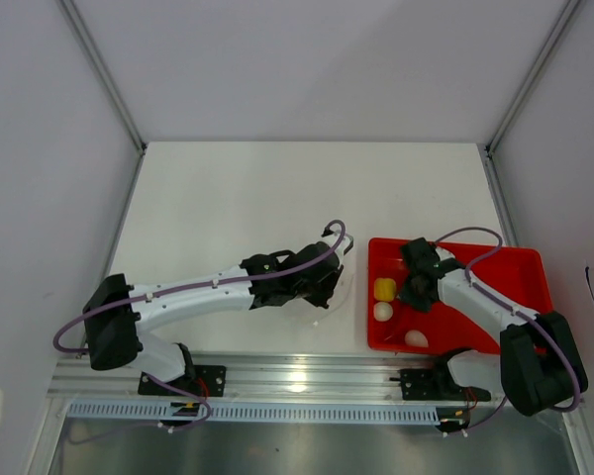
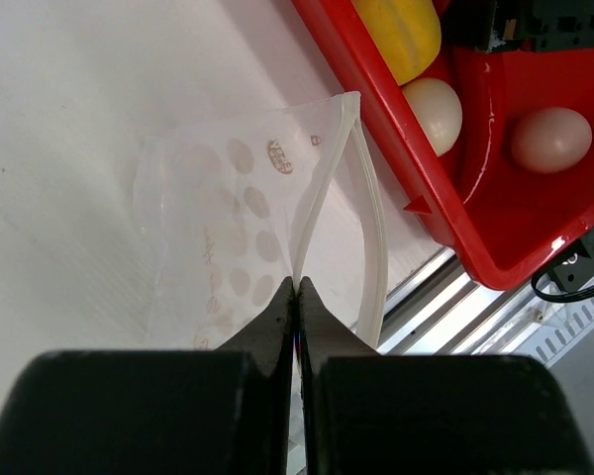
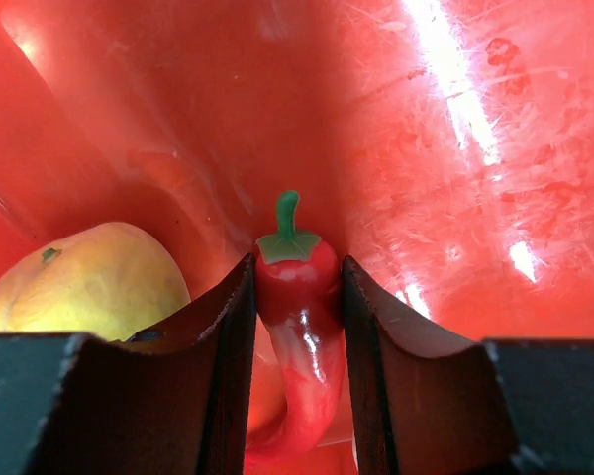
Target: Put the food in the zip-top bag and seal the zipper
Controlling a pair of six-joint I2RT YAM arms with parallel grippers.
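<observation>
In the right wrist view a red chili pepper point(image 3: 302, 327) with a green stem lies between the fingertips of my right gripper, which is shut on it just below the stem, low over the red bin's floor. My left gripper is shut on one edge of the clear zip top bag point(image 2: 243, 223); the bag's mouth gapes a little toward the bin. A yellow food piece point(image 2: 401, 35) and two pale egg-like pieces, one by the wall point(image 2: 437, 114) and another egg point(image 2: 551, 140), rest in the bin.
The red bin point(image 1: 455, 240) stands right of the bag, its raised wall between the bag and the food. Open white table point(image 1: 247, 188) spreads behind the left arm. A metal rail point(image 1: 297, 371) runs along the front edge.
</observation>
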